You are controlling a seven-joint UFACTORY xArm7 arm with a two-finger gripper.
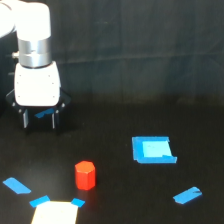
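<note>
A red block [85,176] rests on the dark table, in the lower middle of the camera view. My gripper [40,119] is at the upper left, pointing down, its two dark fingers [25,118] spread well apart. A bit of blue tape on the table shows between them. The block lies clear of the gripper, lower in the view and to its right. On the right half, blue tape [138,150] frames a pale square [157,149] on the table.
A pale yellow square [54,213] with blue tape at its corners is cut off by the bottom edge. Blue tape strips [16,186] lie at the lower left and lower right. Open table surrounds the block; a dark curtain [140,55] hangs behind.
</note>
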